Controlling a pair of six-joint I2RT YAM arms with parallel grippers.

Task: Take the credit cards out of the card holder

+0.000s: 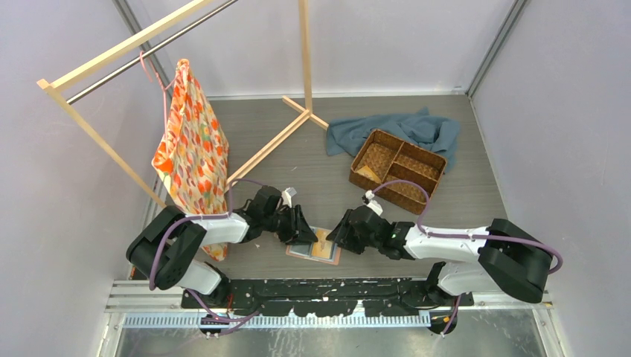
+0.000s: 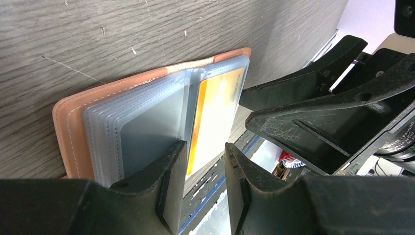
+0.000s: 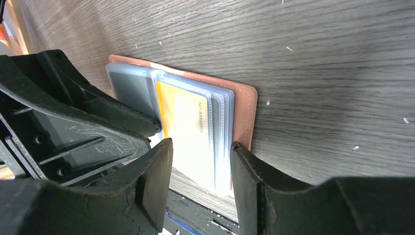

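Note:
The open card holder (image 1: 312,253) lies on the table between my grippers, tan leather with clear plastic sleeves (image 2: 151,112) and a yellow-and-white card (image 3: 188,137) in the sleeve on its right half. My left gripper is part open, fingertips low over the holder, one by the left sleeves, one by the card. My right gripper is part open, fingertips at the card and at the sleeves' right edge. Nothing shows clearly held in either.
A divided wicker basket (image 1: 420,167) stands at back right on a blue cloth (image 1: 350,130). A wooden rack (image 1: 305,59) with a patterned fabric bag (image 1: 190,149) is at the left. Bare table lies behind the holder.

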